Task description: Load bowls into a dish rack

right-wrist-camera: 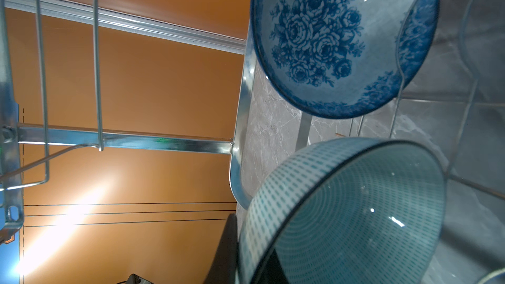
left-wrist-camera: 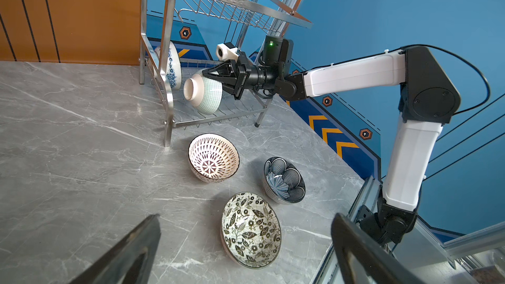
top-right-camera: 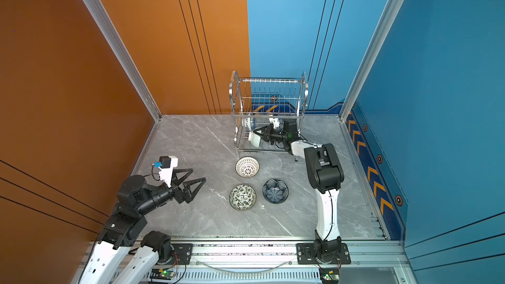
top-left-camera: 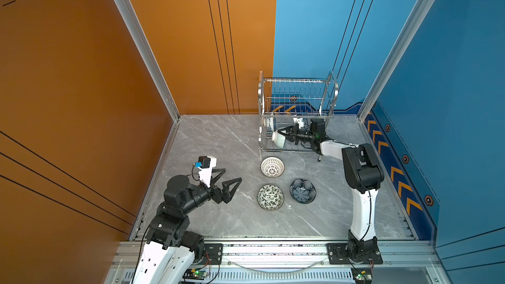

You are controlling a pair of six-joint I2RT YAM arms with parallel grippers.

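Observation:
A light green checked bowl is tilted on its side at the front left of the lower tier of the metal dish rack. My right gripper is shut on its rim; in the right wrist view one finger lies inside the bowl. Behind it, a blue-flowered bowl stands on edge in the rack. On the table sit a brown-and-white patterned bowl, a dark leaf-patterned bowl and a dark blue bowl. My left gripper is open and empty, left of the bowls.
The rack's upper tier is empty and overhangs the right gripper. Wire dividers rise near the held bowl. Bare table lies left of the rack.

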